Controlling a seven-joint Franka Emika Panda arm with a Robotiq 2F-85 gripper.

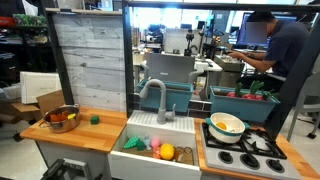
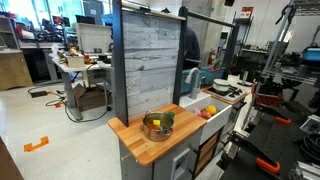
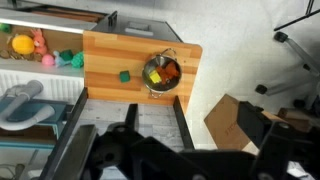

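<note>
In the wrist view my gripper is open, its dark fingers spread wide with nothing between them, looking down from above the counter. A metal pot with two handles sits on the wooden counter, holding yellow and orange pieces. Beside it, apart, lies a small green block. Exterior view 1 shows the same pot near the counter's left end. The white sink holds colourful toys, including a pink bunny.
A white bowl with yellow inside stands on the stove. A grey faucet rises behind the sink. The wooden back panel and dark post border the counter. Cardboard lies off the counter's end.
</note>
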